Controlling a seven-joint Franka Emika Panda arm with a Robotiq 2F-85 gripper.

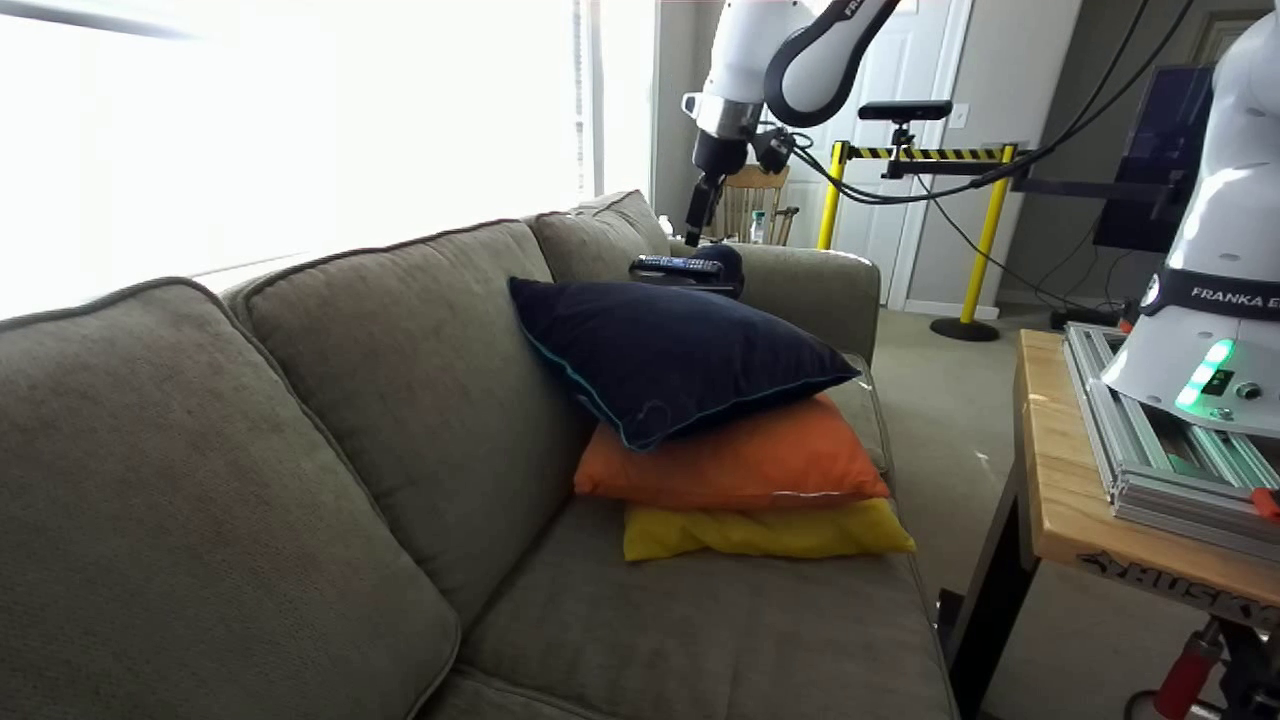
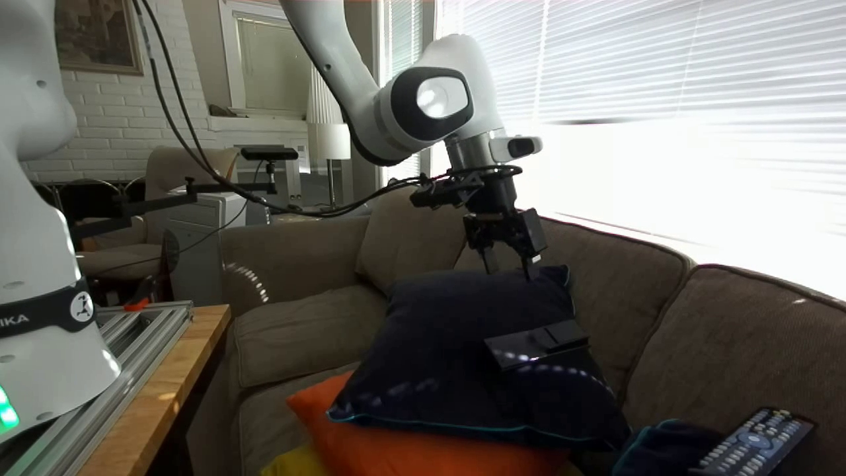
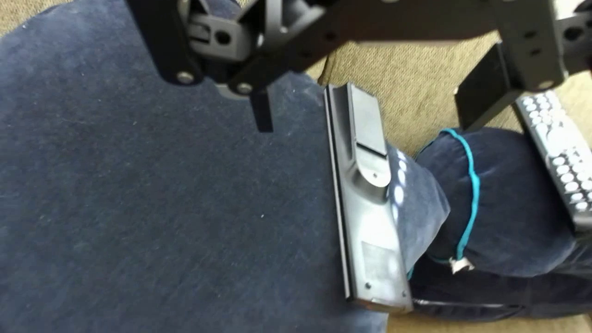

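My gripper point(image 2: 509, 271) hangs above the dark blue pillow point(image 2: 444, 341) with its fingers open. In the wrist view, the two fingers point(image 3: 261, 111) stand wide apart with nothing between them. A flat black device with a raised block point(image 3: 374, 238) lies on the pillow's edge, below the gripper and apart from the fingers. The remote with many buttons point(image 2: 757, 444) rests on a second dark cushion point(image 3: 499, 205), beyond the device; the wrist view cuts it off at the right.
Beneath the dark pillow are an orange pillow point(image 1: 732, 462) and a yellow one point(image 1: 768, 530), stacked on the couch point(image 1: 720, 636). The couch back point(image 1: 396, 324) rises along the window side. A wooden workbench point(image 1: 1086, 516) carries the arm's base. The near seat is clear.
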